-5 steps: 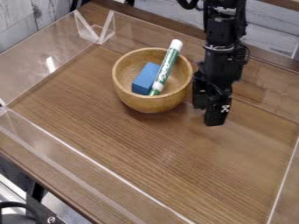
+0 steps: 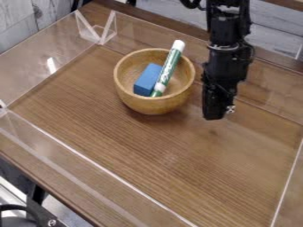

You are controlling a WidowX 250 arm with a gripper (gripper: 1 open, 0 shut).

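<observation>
A tan round bowl [image 2: 154, 99] sits on the wooden table at the back middle, holding a blue block [image 2: 147, 82] and a white-and-green cylinder [image 2: 169, 66] that leans up past the rim. The black robot arm comes down at the right of the bowl, and its gripper [image 2: 214, 112] hangs low over the table, just beside the bowl's right side. The gripper looks narrow, with nothing visible between its fingers; the finger detail is small and dark.
The wooden table [image 2: 142, 168] is clear in front and to the right of the bowl. Its raised edges run along the left and back.
The gripper's lower end has become narrower and sits slightly differently beside the bowl. The bowl and its contents look unchanged.
</observation>
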